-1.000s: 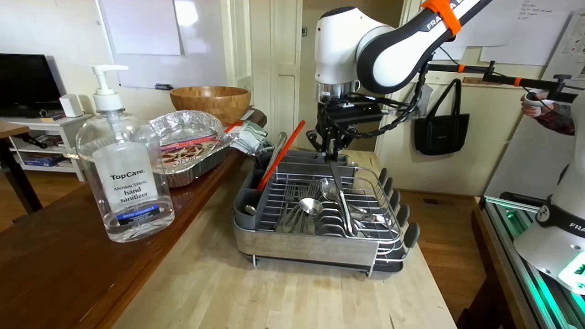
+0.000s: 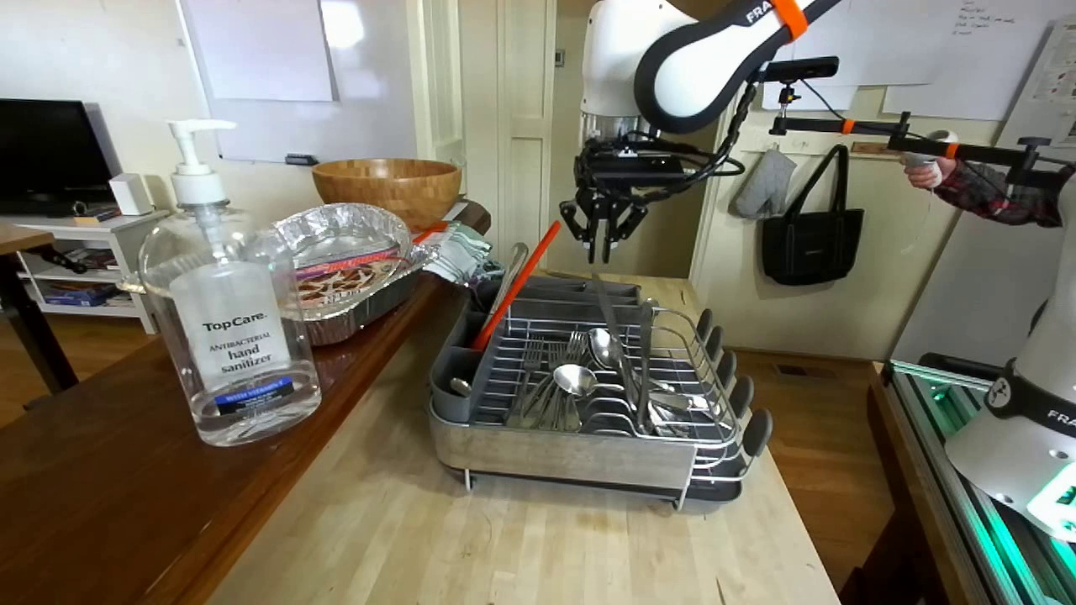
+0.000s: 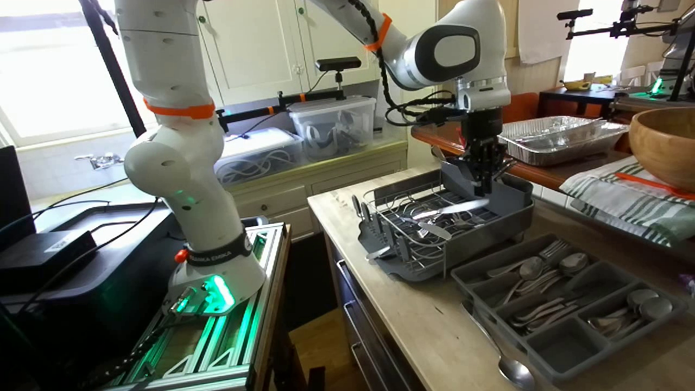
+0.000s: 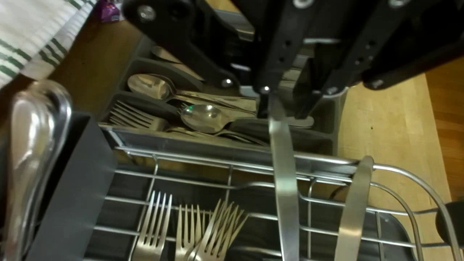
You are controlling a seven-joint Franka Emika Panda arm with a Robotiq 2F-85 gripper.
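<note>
Over the far end of the dish rack [image 2: 565, 444], my gripper [image 2: 600, 252] points down, shut on one end of a long metal knife [image 2: 608, 307]. In the wrist view this knife [image 4: 285, 187] runs from the gripper back over the rack, its upper end shadowed among the fingers. In exterior view 2 the same knife [image 3: 456, 208] slants over the wires just under the gripper [image 3: 480, 192]; its lower end is among other cutlery. A second knife [image 4: 354, 217] leans on the rack wires, apart from my fingers.
A grey cutlery tray [image 3: 619, 365] with spoons, forks and knives stands beside the rack. One spoon [image 3: 515, 372] lies on the counter. Several forks [image 4: 152, 226] are in the rack. The holder's red utensil [image 2: 514, 287] sticks up near the gripper.
My gripper has moved up and slightly left in exterior view 1, and the knife's upper end has shifted left. The second knife now shows separately, to its right.
</note>
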